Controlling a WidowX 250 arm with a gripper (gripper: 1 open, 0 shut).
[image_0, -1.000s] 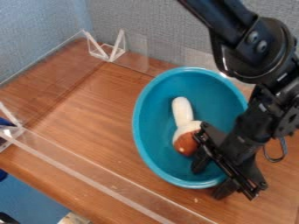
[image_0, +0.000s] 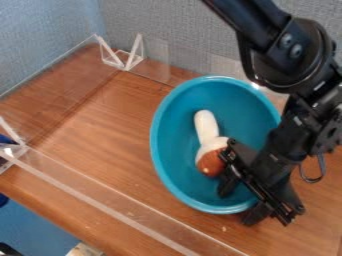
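A turquoise oval bowl (image_0: 185, 122) sits on the wooden table. Inside it lies a white elongated object with a reddish-brown round end (image_0: 207, 138), a toy mushroom by its look. My black gripper (image_0: 238, 172) reaches into the bowl from the right, its fingers low beside the brown end and partly over the bowl's right rim. The space between its fingers is largely hidden by its own body, so what lies there cannot be made out.
Clear acrylic panels with white brackets (image_0: 123, 55) stand at the back left and along the left edge. The wooden table (image_0: 94, 140) is clear left of the bowl. A grey wall is behind.
The arm and gripper have shifted very slightly; the bowl and the object in it look nearly unchanged.
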